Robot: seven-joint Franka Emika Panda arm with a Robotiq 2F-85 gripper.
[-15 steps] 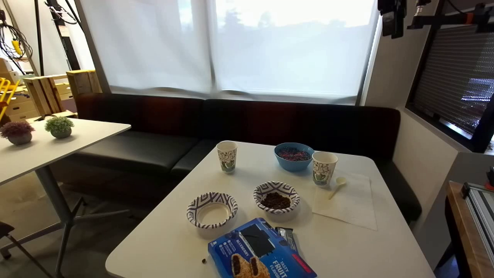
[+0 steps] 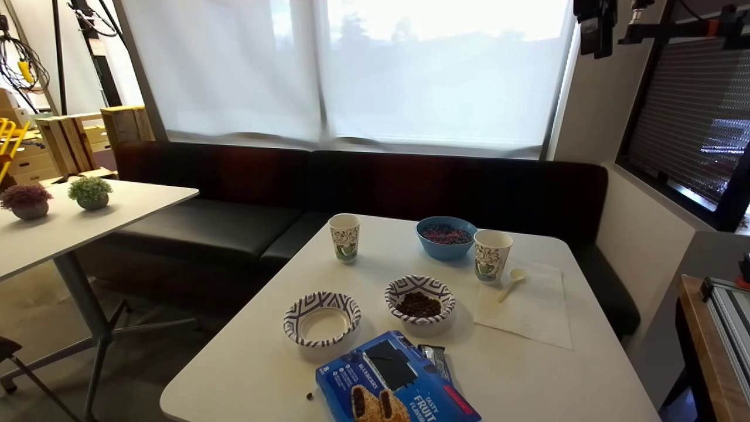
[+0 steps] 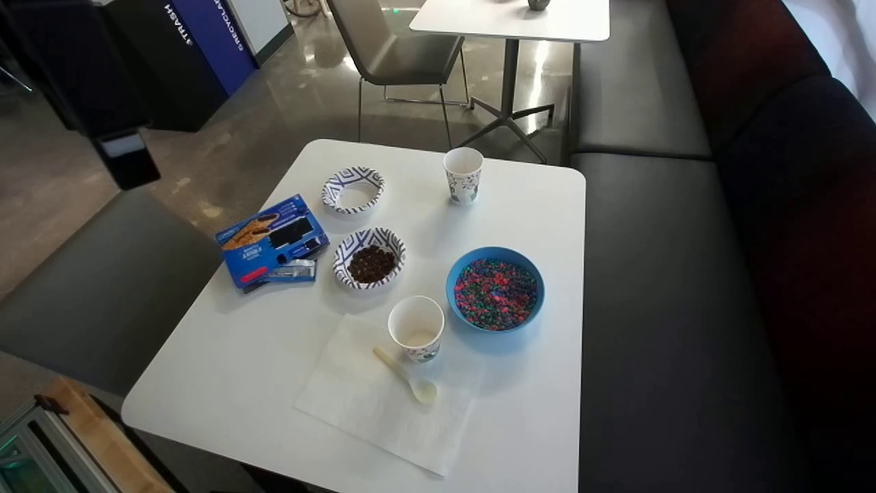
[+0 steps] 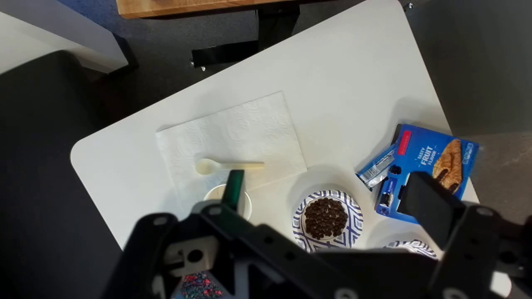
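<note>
My gripper stands open high over the white table, its two fingers wide apart with nothing between them. Below it in the wrist view, a patterned paper bowl (image 4: 354, 217) holds dark brown pieces. A second patterned bowl (image 3: 354, 197) looks empty. The blue bowl (image 3: 454, 302) is filled with multicoloured bits. Beside it, one paper cup (image 3: 417, 327) is upright at the napkin's edge; another cup (image 2: 345, 239) stands toward the far left in exterior view 1. A pale spoon (image 4: 230, 166) lies on the white napkin (image 4: 254, 119).
A blue pastry box (image 2: 394, 383) lies flat near the table edge, with a wrapped bar (image 4: 377, 168) partly against it. One small dark piece (image 2: 309, 396) sits loose on the table. A bench seat (image 3: 657, 271) runs along one side. Bare tabletop (image 4: 349, 64) lies beyond the napkin.
</note>
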